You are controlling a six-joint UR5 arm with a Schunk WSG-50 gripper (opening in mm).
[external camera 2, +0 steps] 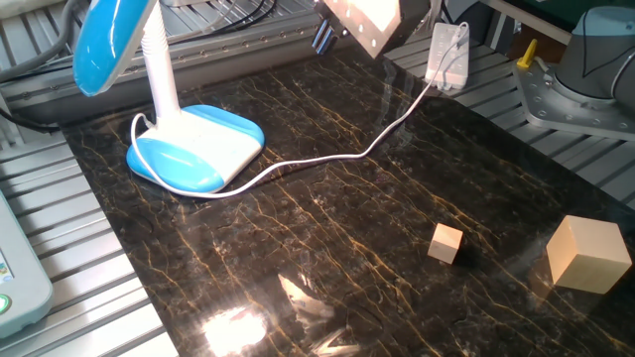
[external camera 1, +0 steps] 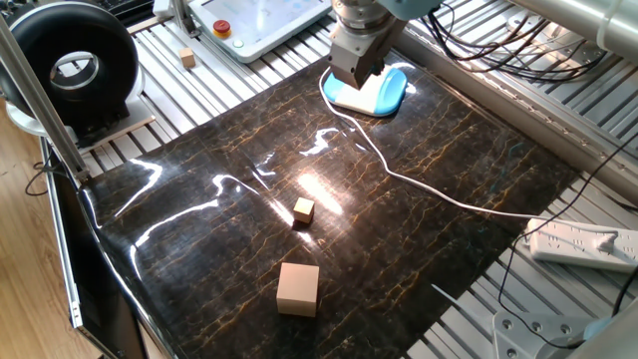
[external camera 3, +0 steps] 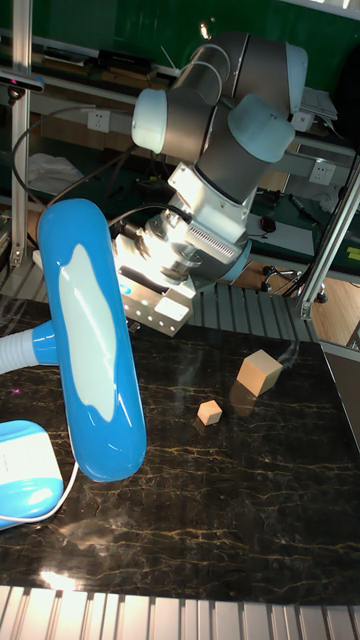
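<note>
Two plain wooden cubes rest on the dark marble-patterned sheet: a small cube [external camera 1: 304,209] and a larger cube [external camera 1: 298,289] apart from it. In exterior view 2 the small cube [external camera 2: 444,243] lies to the left of the large cube [external camera 2: 587,255]. My gripper [external camera 2: 323,38] hangs above the sheet near the lamp, well away from both cubes. Its dark fingertips show only small at the top of that view, so whether they are apart cannot be told. In exterior view 3 the gripper body [external camera 3: 160,309] is partly behind the lamp head.
A blue-white desk lamp [external camera 2: 203,149] stands on the sheet, its white cable [external camera 1: 429,187] running across to a power strip [external camera 1: 583,245]. Another small wooden block [external camera 1: 186,58] sits on the slatted table by the teach pendant [external camera 1: 259,22]. Much of the sheet is clear.
</note>
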